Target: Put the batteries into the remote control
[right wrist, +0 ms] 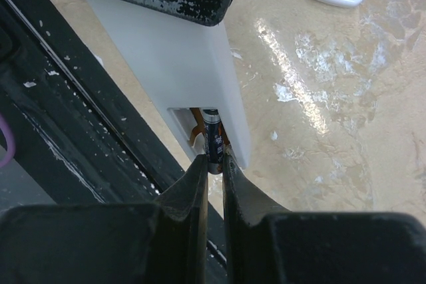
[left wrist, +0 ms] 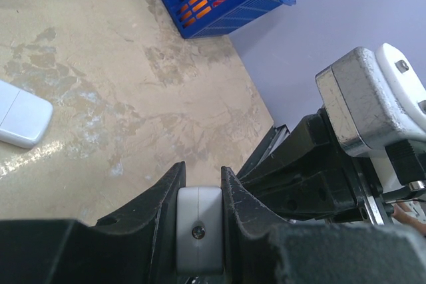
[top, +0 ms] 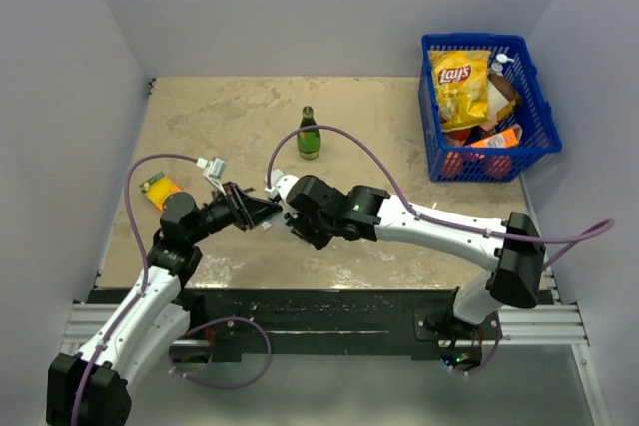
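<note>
The white remote (right wrist: pixel 180 64) is gripped by my left gripper, which is shut on its end and holds it in the air near the table's front. In the right wrist view its battery compartment is exposed, with a dark battery (right wrist: pixel 213 141) lying in it. The fingertips of my right gripper are at the battery's lower end, close together; whether they grip it is unclear. A white flat piece (left wrist: pixel 20 114), perhaps the cover, lies on the table. The top view shows both grippers meeting at the middle, partly hidden by the arms.
A green bottle (top: pixel 309 142) stands behind the grippers. A blue basket (top: pixel 434 132) of snacks is at the back right. A yellow packet (top: pixel 158 190) lies at the left. The table (top: pixel 220 107) is clear at the back left.
</note>
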